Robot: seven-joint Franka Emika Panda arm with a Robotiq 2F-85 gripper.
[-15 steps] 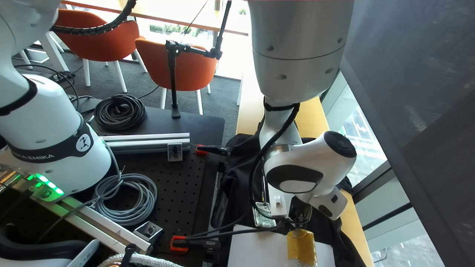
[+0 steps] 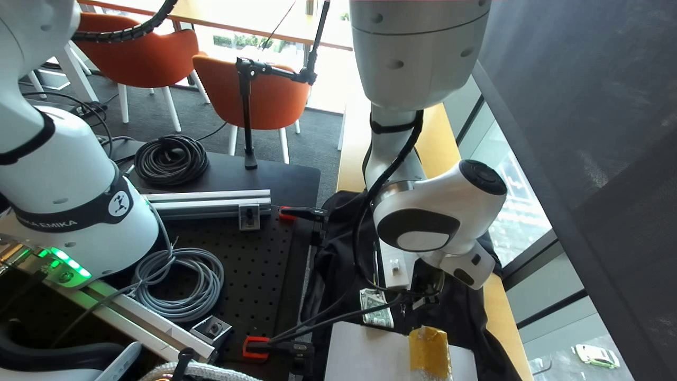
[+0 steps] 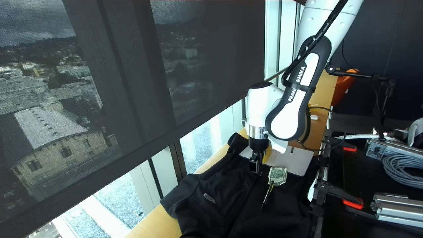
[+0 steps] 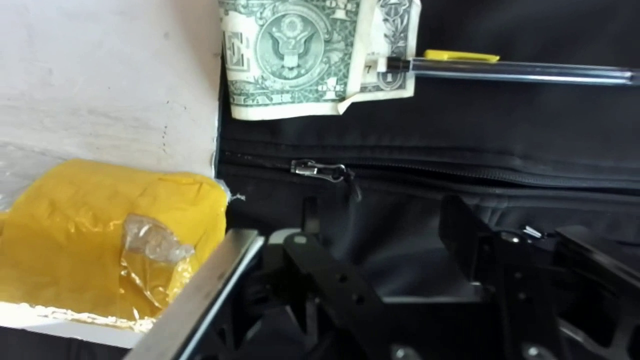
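Observation:
A folded dollar bill lies on a black jacket, against the edge of a white board. The clicker end of a clear pen with a yellow clip overlaps the bill. A yellow, tape-wrapped piece rests on the board. My gripper is open, its two black fingers well apart, and only black cloth shows between them. It points down over the jacket, right of the yellow piece in the wrist view. In exterior view 2 the gripper is beside the bill, not touching it.
A metal zipper pull lies on the jacket between the bill and the fingers. The window blind rises close beside the arm. Clamps with red tips and a coil of grey cable occupy the dark table side.
In exterior view 1 the arm and hand have shifted upward in the picture, away from the yellow piece. The bill and the yellow piece stay where they were.

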